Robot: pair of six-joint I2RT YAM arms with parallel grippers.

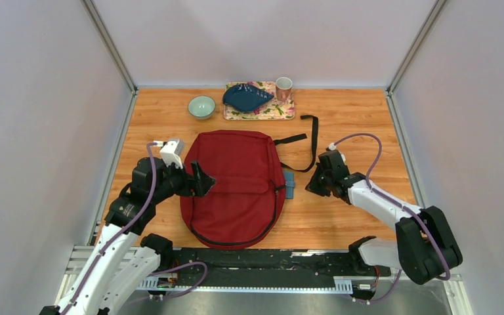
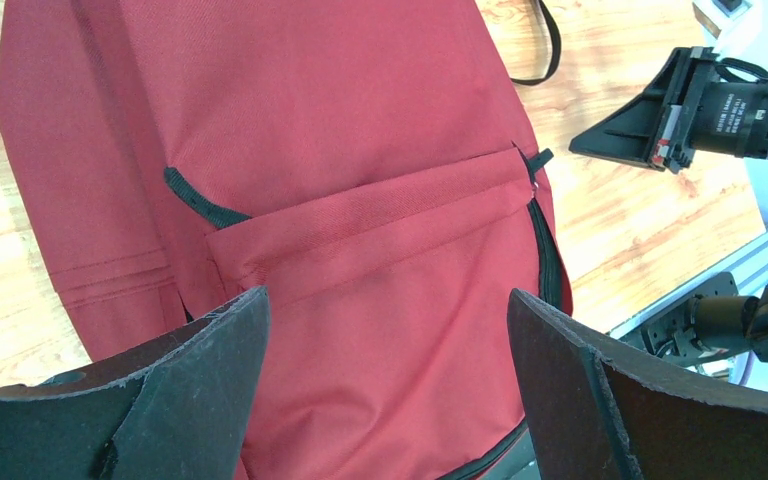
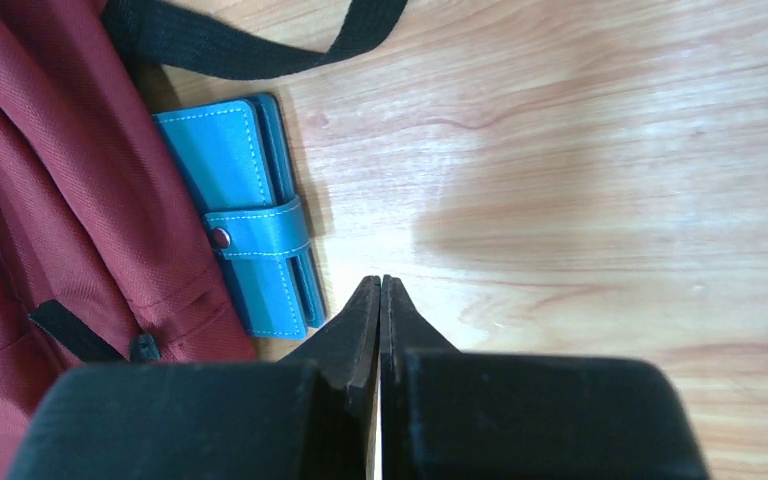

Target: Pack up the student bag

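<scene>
The red bag lies flat in the middle of the table. Against its right side rests the blue wallet, closed with a snap strap, partly tucked beside the bag's edge. My right gripper is shut with nothing between its fingers. It stands to the right of the wallet, apart from it in the top view. Over the bag's left half, my left gripper is open, its fingers wide apart with only red cloth beneath. The wallet's left edge is hidden by the bag.
A floral tray at the back carries a blue leaf-shaped dish and a cup. A green bowl stands left of it. The bag's black strap curls on the right. Bare table lies right of the wallet.
</scene>
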